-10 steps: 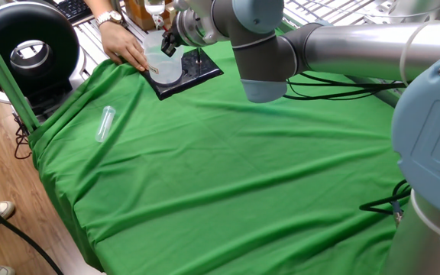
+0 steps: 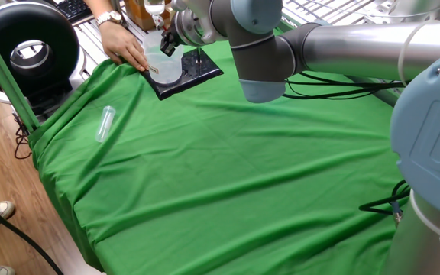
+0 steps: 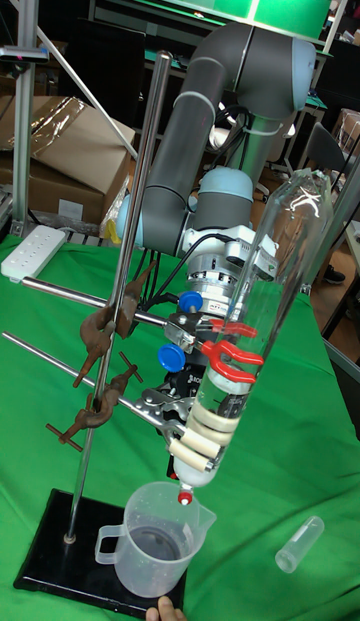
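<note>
In exterior view 1 my gripper [image 2: 169, 44] is beside the stand at the top, over the clear plastic beaker [image 2: 163, 64]. Exterior view 3 shows a glass column [image 3: 229, 392] held tilted by red-jawed clamps [image 3: 231, 350] on a metal rod [image 3: 119, 280]. A white tip with a red end [image 3: 185, 499] points down over the beaker's mouth. The beaker stands on the black base plate [image 3: 48, 562] and holds a little clear liquid or shows its bottom; I cannot tell which. Clamps and column largely cover my gripper there, so its fingers do not show clearly.
A person's hand [image 2: 121, 46] rests at the beaker and base. A clear plastic tube [image 2: 105, 124] lies on the green cloth [image 2: 235, 168]. A white power strip [image 3: 34, 252] lies at the left in exterior view 3. Most of the cloth is bare.
In exterior view 1 the arm and gripper have shifted very slightly to the left over the last second. The beaker, tube and hand look unmoved.
</note>
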